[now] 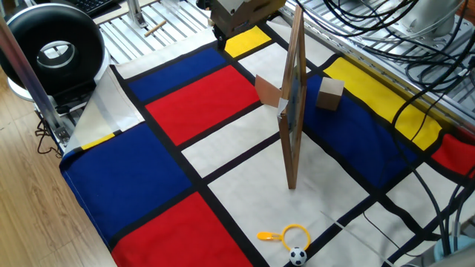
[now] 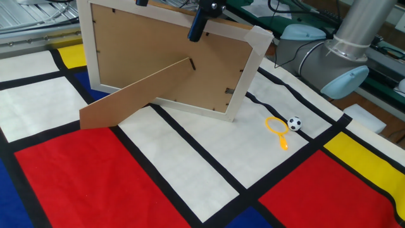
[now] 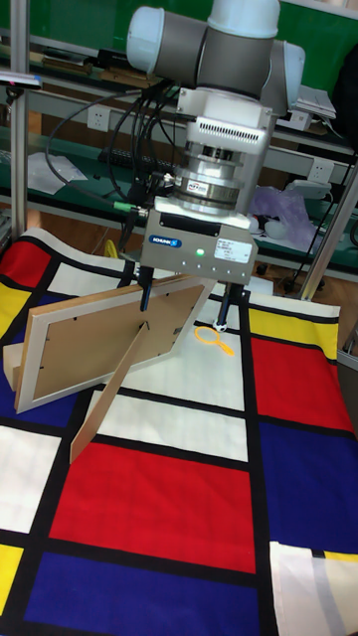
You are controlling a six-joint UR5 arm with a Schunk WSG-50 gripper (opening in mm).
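In exterior view 3 my gripper [image 3: 183, 318] is open, its two dark fingers [image 3: 146, 295] wide apart and nothing held between them. A picture frame [image 3: 106, 339] with a brown back stands behind and below the left finger in that view; contact cannot be told. Its stand leg [image 2: 136, 95] is swung out onto the cloth. From exterior view 1 the frame [image 1: 295, 104] appears edge-on, upright, while one dark finger [image 1: 220, 38] shows at the top. A yellow magnifying glass [image 2: 276, 126] lies flat beside a small soccer ball [image 2: 295, 123].
A wooden cube [image 1: 330, 94] sits on the far side of the frame from its leg. Black cables [image 1: 415, 111] hang over the right side of the table. The coloured cloth [image 1: 200, 104] has broad free areas, with one corner [image 1: 104, 111] folded over.
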